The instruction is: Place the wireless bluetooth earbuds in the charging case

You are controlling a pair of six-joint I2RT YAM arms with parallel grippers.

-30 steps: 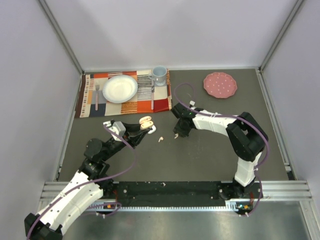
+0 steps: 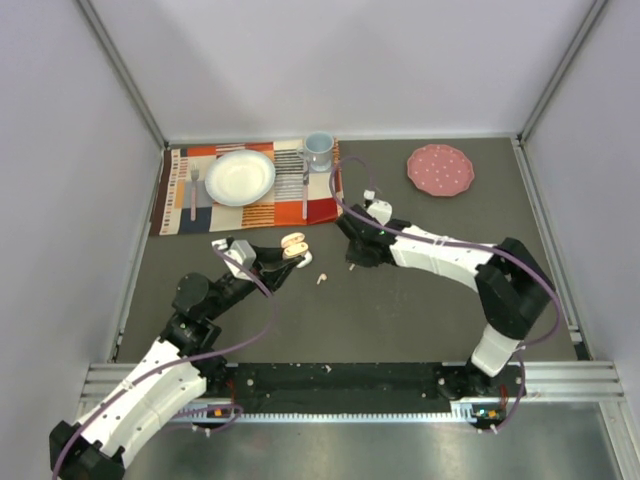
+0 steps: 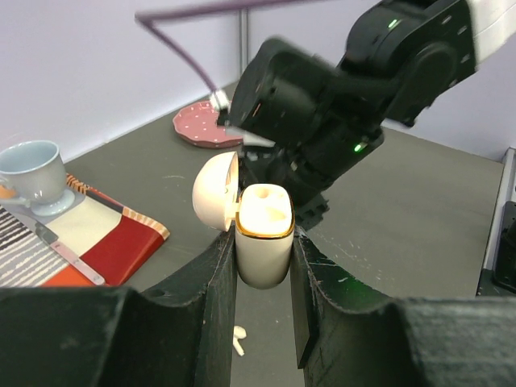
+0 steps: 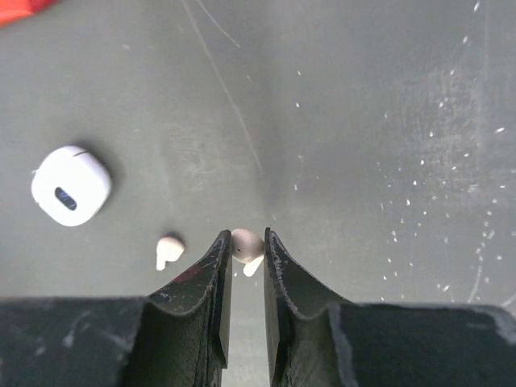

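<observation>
My left gripper is shut on the white charging case (image 3: 266,254), whose lid (image 3: 214,192) stands open and whose inside has a gold rim. From above, the same case (image 2: 293,246) is held clear of the table. One white earbud (image 4: 247,244) appears between the tips of my right gripper. Those fingers are apart, and whether they touch the bud I cannot tell. A second earbud (image 4: 168,251) lies on the table to its left, seen also as a small earbud (image 3: 239,339) below the case.
A white rounded object with a dark oval (image 4: 71,185) lies on the table near the earbuds. Farther back are a striped placemat (image 2: 255,218), a plate (image 2: 240,178), a cup (image 2: 318,150) and a pink plate (image 2: 440,170). The table's front middle is clear.
The left arm looks still.
</observation>
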